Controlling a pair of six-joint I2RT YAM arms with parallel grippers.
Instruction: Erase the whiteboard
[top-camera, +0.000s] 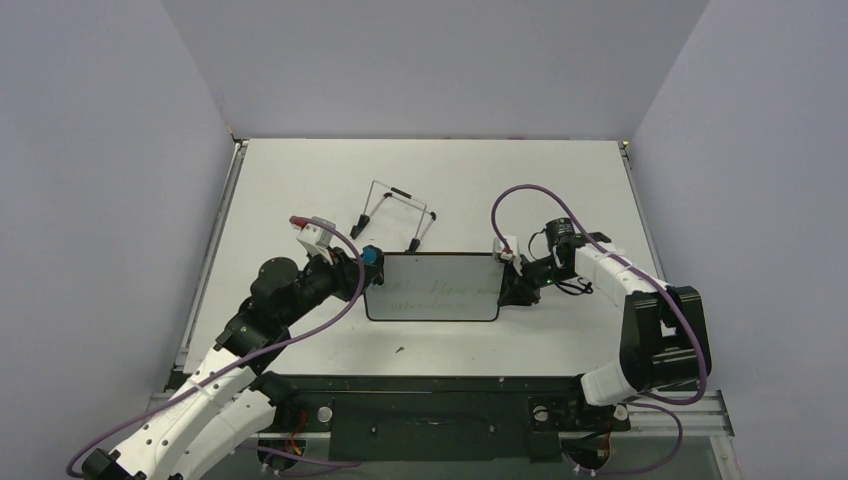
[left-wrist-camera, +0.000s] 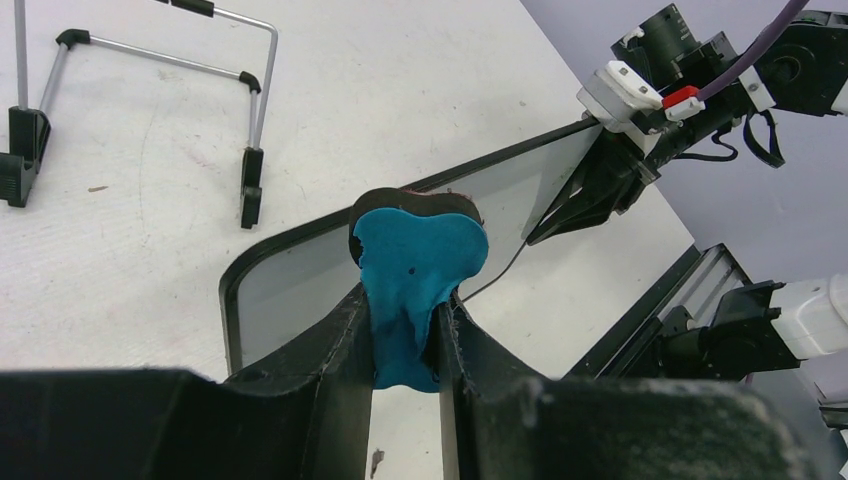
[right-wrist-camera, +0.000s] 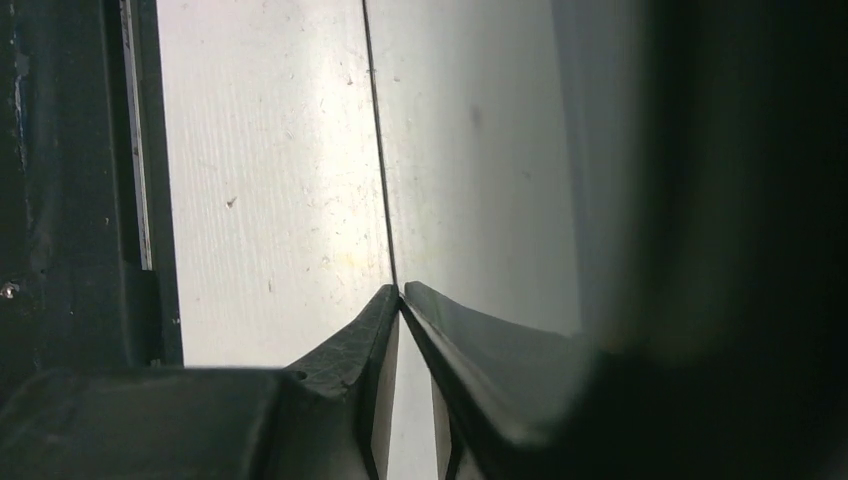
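Observation:
The small whiteboard (top-camera: 440, 290), dark-rimmed with faint greenish handwriting, stands out over the middle of the table. My left gripper is shut on a blue eraser (left-wrist-camera: 415, 255) with a dark pad, held at the board's left end in the top view. At the board's right edge is my right gripper (top-camera: 508, 300). In the right wrist view its fingertips (right-wrist-camera: 388, 297) come close together, with the board's thin dark edge (right-wrist-camera: 383, 170) running up to them. Whether they grip that edge cannot be told.
A folding metal stand (top-camera: 400, 200) lies behind the board, one foot close to its back edge. A small dark scrap (top-camera: 400, 349) is on the table in front. The white table (top-camera: 300, 180) is mostly bare around them.

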